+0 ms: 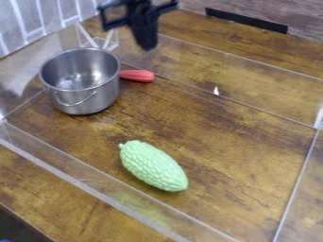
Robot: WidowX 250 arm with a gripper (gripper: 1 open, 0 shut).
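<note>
The gripper (144, 40) is blurred at the top centre of the camera view, above and behind the steel pot, high over the table; its fingers are too blurred to show whether anything is between them. The steel pot (79, 85) with a wire handle stands on the left of the wooden table. A red cylindrical object (138, 75) lies just right of the pot, partly behind it. A green bumpy vegetable (153, 165) lies in the lower middle.
Clear low walls or panels border the work area, and a brick-patterned wall (28, 24) is at the top left. The middle and right of the table are mostly free.
</note>
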